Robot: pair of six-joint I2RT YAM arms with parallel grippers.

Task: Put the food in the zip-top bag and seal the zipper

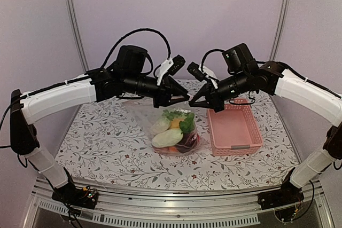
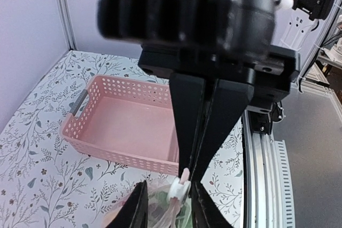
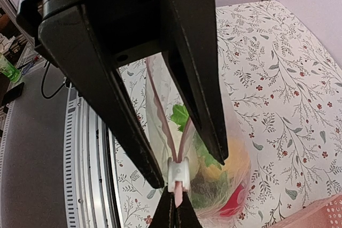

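Note:
The clear zip top bag [image 1: 165,132] stands on the table holding food: a pale squash, leafy greens, yellow and red items. Its top edge is lifted between the two grippers. In the left wrist view my left gripper is part open around the bag's top at the white zipper slider [image 2: 179,189]. In the right wrist view the slider [image 3: 178,174] and pink zipper track sit at the fingertips of my right gripper [image 1: 194,102]; its closed tips pinch the bag's edge.
A pink basket [image 1: 235,132], empty, stands right of the bag. The patterned tabletop [image 1: 96,153] is clear on the left and at the front. Both arms arch over the bag from either side.

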